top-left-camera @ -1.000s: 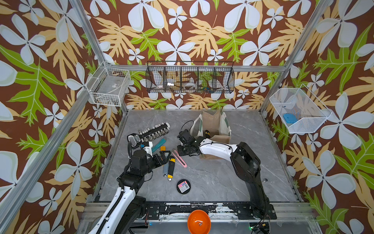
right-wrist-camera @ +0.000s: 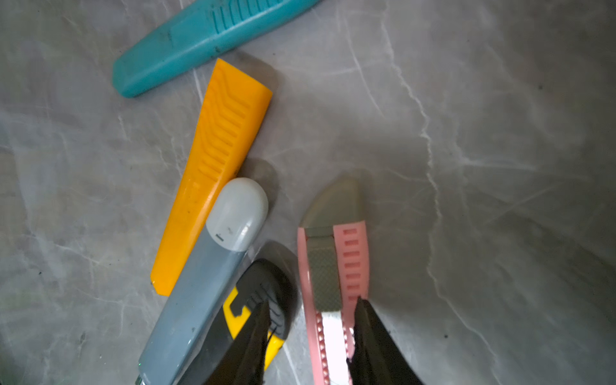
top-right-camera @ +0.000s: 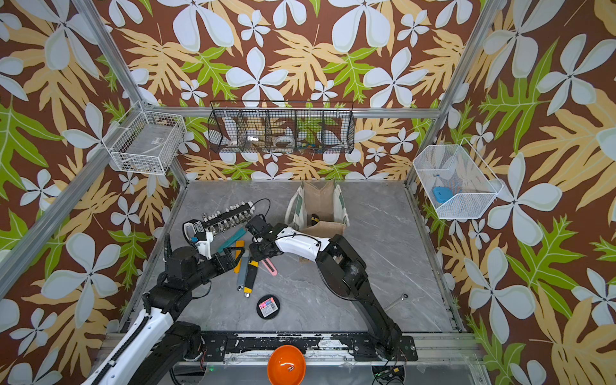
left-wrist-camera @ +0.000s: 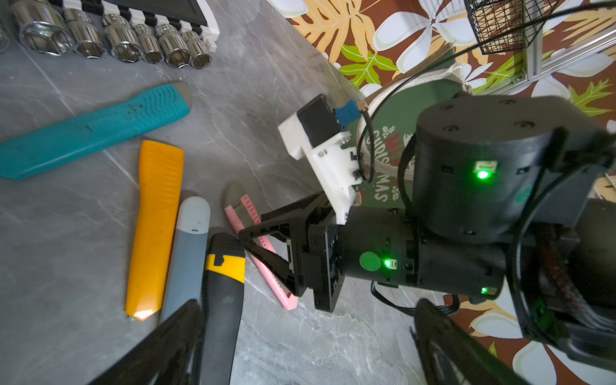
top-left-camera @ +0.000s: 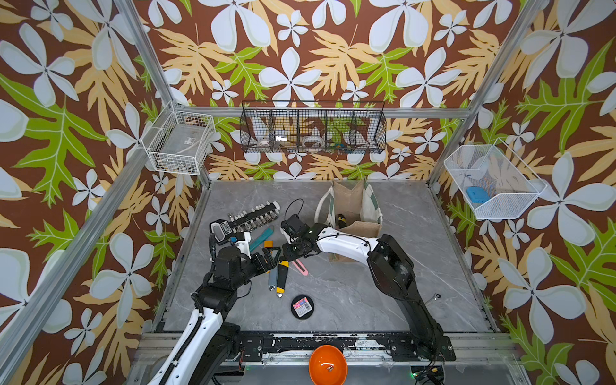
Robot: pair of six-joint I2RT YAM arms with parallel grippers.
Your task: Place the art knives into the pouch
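Several art knives lie together: teal (left-wrist-camera: 93,128), orange (left-wrist-camera: 156,224), grey (left-wrist-camera: 186,250), black-yellow (left-wrist-camera: 221,314) and pink (right-wrist-camera: 330,263). My right gripper hangs low over the pink knife, its fingers part open on either side of that knife's lower body; whether they touch it is unclear. My left gripper (top-left-camera: 272,256) stands open just left of the right one, above the knives, nothing between its fingers. The pouch (top-left-camera: 362,227), a paper bag printed green inside or on its side, stands open behind the right arm, with a dark-yellow object inside.
A socket set (top-left-camera: 253,218) lies behind the knives, a round black disc (top-left-camera: 302,306) in front. Wire baskets (top-left-camera: 199,163) hang on the walls. An orange bowl (top-left-camera: 328,359) sits beyond the front edge. The table's right side is mostly clear.
My right gripper has moved left over the knives, closer to my left gripper, its arm shifting with it. The left arm looks unchanged.
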